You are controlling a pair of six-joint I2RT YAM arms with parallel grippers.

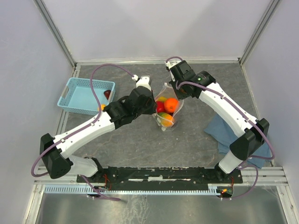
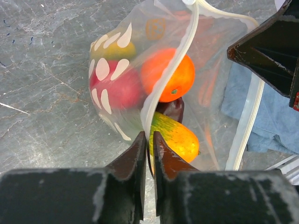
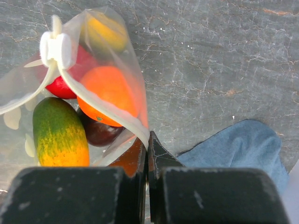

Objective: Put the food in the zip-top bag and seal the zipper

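The clear zip bag (image 1: 168, 119) stands between my grippers, holding an orange (image 3: 105, 93), a red fruit (image 2: 114, 86), a yellow fruit (image 3: 105, 35), a dark round fruit (image 3: 98, 130) and a green-yellow mango (image 3: 60, 135). The white slider (image 3: 56, 49) sits on the zipper strip. My right gripper is shut on the bag's zipper edge. My left gripper is at the opposite edge, fingertips close together at the zipper strip; whether they grip it is hard to tell.
A blue basket (image 1: 70, 95) at the left holds a dark red item (image 1: 107, 93), with a yellow one partly hidden beside it. A blue cloth (image 1: 222, 133) lies at the right. The grey table is clear at the front.
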